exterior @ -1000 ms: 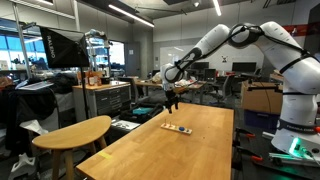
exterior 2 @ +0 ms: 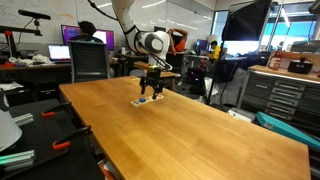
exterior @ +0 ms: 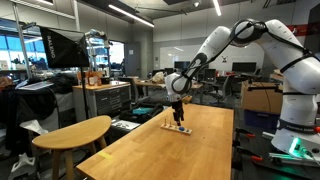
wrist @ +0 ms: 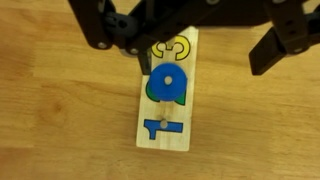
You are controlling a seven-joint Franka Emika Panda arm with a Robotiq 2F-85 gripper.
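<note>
A narrow wooden board point(wrist: 180, 139) lies on the table, printed with a blue 1, a green 2 and a yellow 3. A blue disc point(wrist: 168, 84) with a peg through its middle rests over the 2, partly covering it. Above the board my gripper stands open, its fingers wide apart and nothing held. In the wrist view the disc is left of the middle of the gap, nearer the left finger. The far end of the board is hidden behind the gripper. From outside, the board point(exterior: 172, 127) appears small, just below the gripper point(exterior: 181, 120).
The wooden table point(exterior 2: 200, 135) is broad and mostly bare around the board. A round wooden stool or side table point(exterior: 72, 133) stands beyond its left edge. A person point(exterior 2: 153, 45) in an orange shirt is in the background behind the arm.
My gripper has come down toward the board and lately shifted a little to the right in exterior view 1. The board looks unmoved.
</note>
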